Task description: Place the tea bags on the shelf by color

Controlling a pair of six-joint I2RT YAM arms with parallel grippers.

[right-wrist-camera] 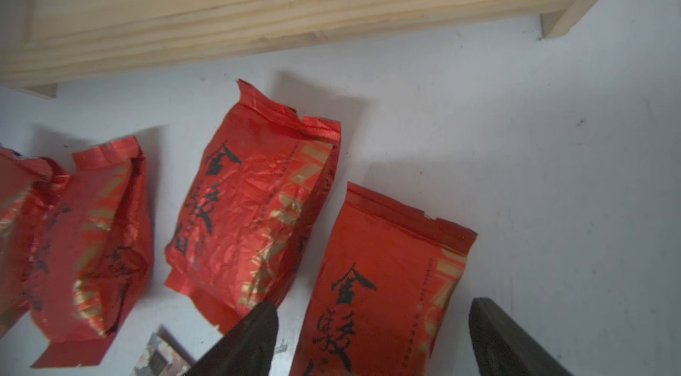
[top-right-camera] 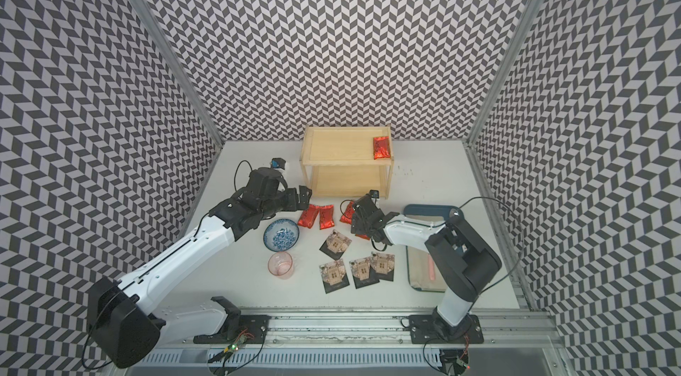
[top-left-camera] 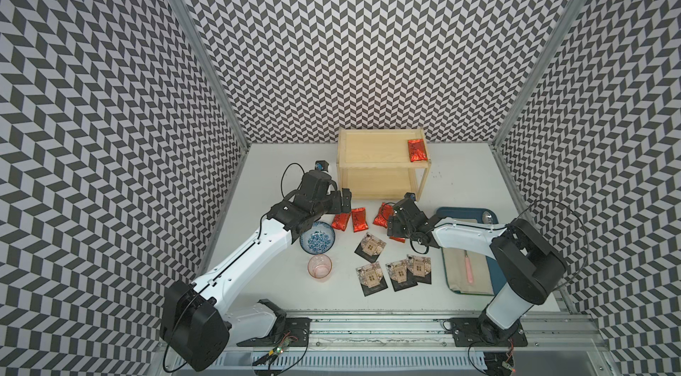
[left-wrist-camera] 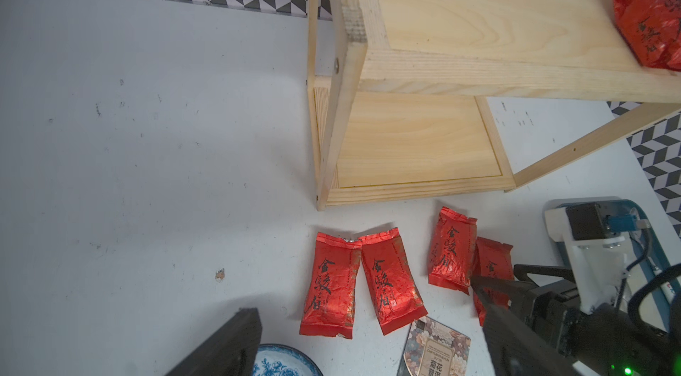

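In the right wrist view, my right gripper is low over the table, its fingers part open on either side of a red tea bag [right-wrist-camera: 376, 283]; gaps show between the bag and both fingers. A second red bag [right-wrist-camera: 255, 198] lies just left of it. Two more red bags, one at the left [left-wrist-camera: 331, 283] and one beside it [left-wrist-camera: 390, 278], lie in front of the wooden shelf [left-wrist-camera: 425, 184]. Another red bag [top-left-camera: 416, 149] rests on the upper level's right end; the lower level is empty. My left gripper is open and empty, above the table. Several dark patterned tea bags [top-left-camera: 371, 277] lie nearer the front.
The blue-patterned bowl [top-left-camera: 317, 237] and pink glass [top-left-camera: 320, 266] stand below my left arm. At the right lies a blue tray [top-left-camera: 454, 213] with a cloth and a pink-handled utensil [top-left-camera: 469, 269]. Free table surrounds the shelf's left side.
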